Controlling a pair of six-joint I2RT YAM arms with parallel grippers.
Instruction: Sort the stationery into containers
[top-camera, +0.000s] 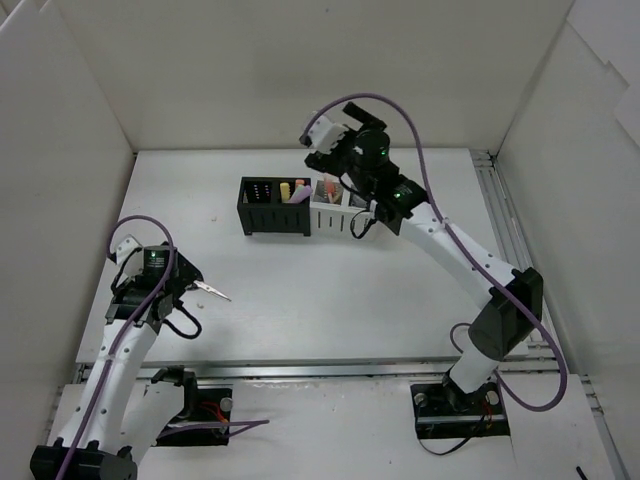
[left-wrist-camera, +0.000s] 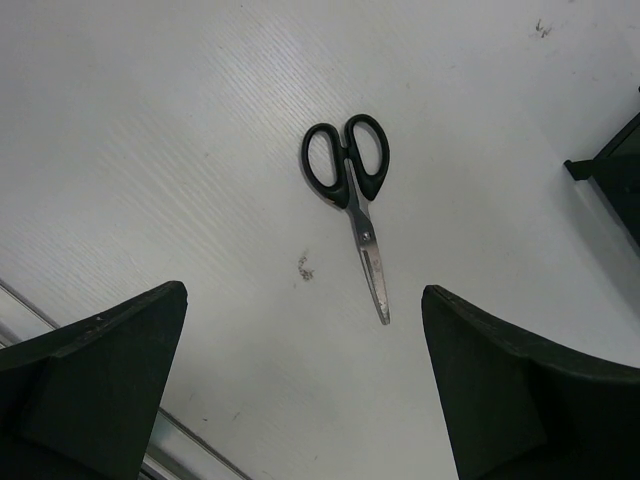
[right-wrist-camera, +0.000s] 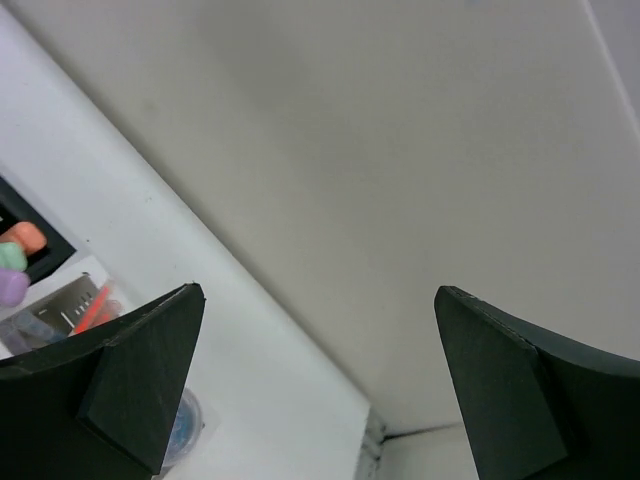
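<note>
Black-handled scissors (left-wrist-camera: 365, 180) lie on the white table, just right of my left gripper (top-camera: 175, 270) in the top view and between its fingers' tips in the left wrist view, below it and not held. That gripper is open. A black container (top-camera: 260, 215) at the back holds yellow, orange and purple items. A white container (top-camera: 330, 220) beside it holds an orange item and other things, partly behind the right arm. My right gripper (top-camera: 338, 135) is raised above and behind the containers, open, with nothing between its fingers.
The table (top-camera: 280, 300) is clear in front of the containers and at the back left. Walls stand at the back and both sides. Metal rails (top-camera: 300, 368) run along the front and right edges.
</note>
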